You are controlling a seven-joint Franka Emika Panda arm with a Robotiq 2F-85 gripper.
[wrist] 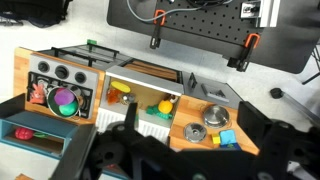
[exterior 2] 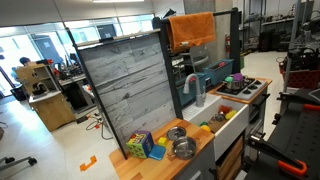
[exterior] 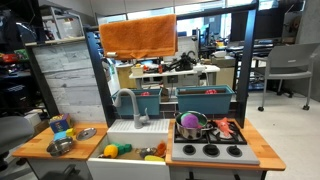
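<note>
My gripper stands open in the wrist view, high over a toy kitchen, with nothing between its dark fingers. Below the gap lies the white sink [wrist: 148, 121], holding a yellow toy [wrist: 165, 106] and other small toy food. A pot with a purple item [exterior: 190, 121] sits on the stove [exterior: 213, 149], beside a red item [exterior: 224, 127]. On the wooden counter at the other side are metal bowls [exterior: 61, 144], a colourful box [exterior 2: 139, 144] and a blue sponge-like piece [exterior 2: 157, 152]. Neither exterior view clearly shows the gripper.
An orange towel [exterior: 139, 37] hangs from the black frame above the sink. The grey faucet [exterior: 130, 104] rises at the sink's back. Blue-green bins [exterior: 205, 101] stand behind the counter. A grey wood-look panel [exterior 2: 131, 84] walls off the bowl side.
</note>
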